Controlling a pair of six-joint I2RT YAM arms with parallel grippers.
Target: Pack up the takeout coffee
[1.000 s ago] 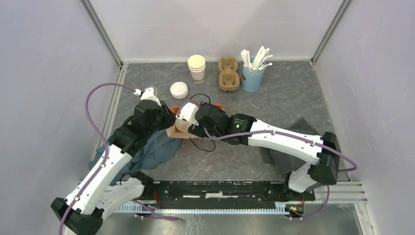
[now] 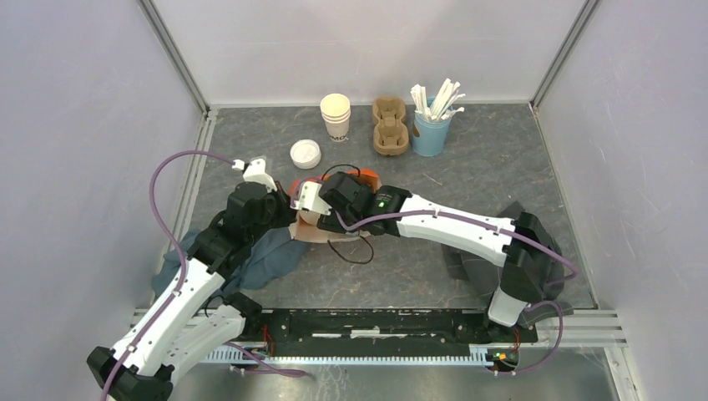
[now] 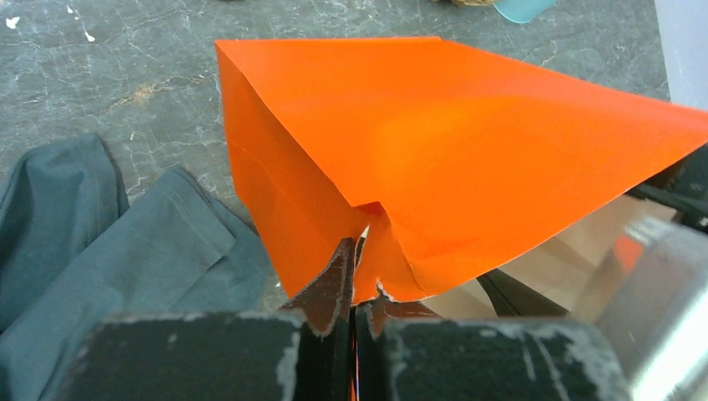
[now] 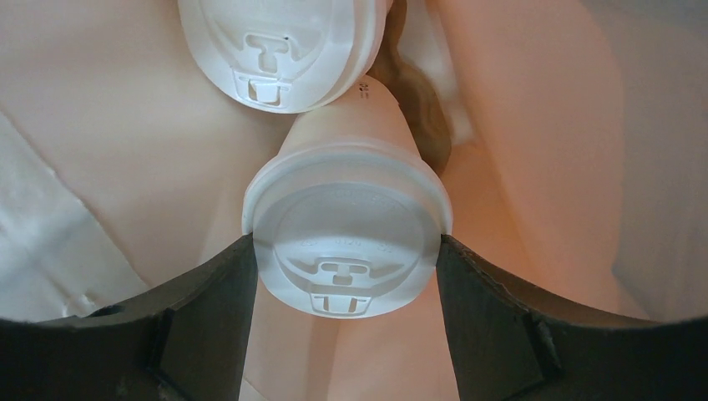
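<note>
The orange paper bag (image 3: pixel 467 125) stands mid-table with its mouth spread. My left gripper is shut on the bag's creased edge, thin paper pinched between its tips. Inside the bag, seen from the right wrist, my right gripper is shut on a paper cup with a white lid (image 4: pixel 351 225), a finger at either side of the lid. That cup leans, its base toward a brown cup carrier (image 4: pixel 422 113) partly hidden below. A second lidded cup (image 4: pixel 280 50) touches it. From the top, the right hand hides most of the bag's inside.
Behind the bag stand stacked paper cups (image 2: pixel 336 117), white lids (image 2: pixel 305 154), another brown carrier (image 2: pixel 390 125) and a blue bucket (image 2: pixel 430 134) of white-wrapped sticks. A blue-grey cloth (image 2: pixel 271 257) lies front left, dark folded material (image 2: pixel 480 271) at right. The table's right middle is clear.
My right hand has shifted slightly left and its forearm has swung inward over the bag. The bag's front rim shows lower and wider. My left hand has barely moved.
</note>
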